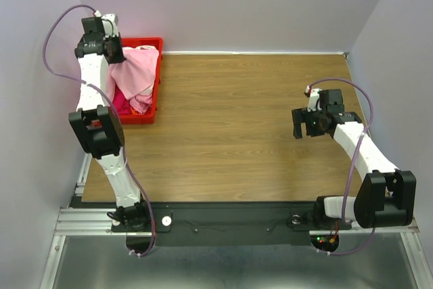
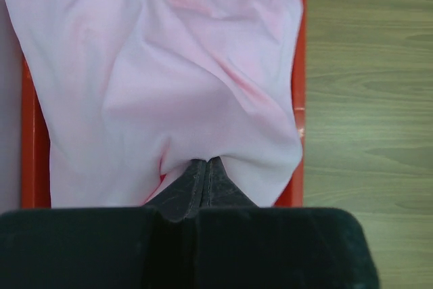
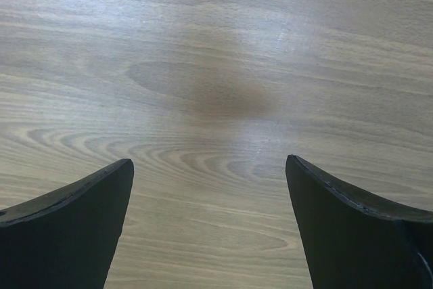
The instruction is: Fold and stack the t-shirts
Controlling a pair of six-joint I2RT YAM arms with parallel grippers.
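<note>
A pale pink t-shirt (image 1: 135,72) lies heaped in the red bin (image 1: 155,96), with darker pink cloth beneath it. My left gripper (image 1: 116,57) is shut on the pink t-shirt at the bin's back left; in the left wrist view the fabric (image 2: 155,86) gathers into its fingertips (image 2: 193,181). My right gripper (image 1: 306,122) stands open over the bare wooden table at the right, with only wood between its fingers in the right wrist view.
The middle of the table (image 1: 223,126) is clear. Walls border it at the back, left and right. A purple cable runs along each arm.
</note>
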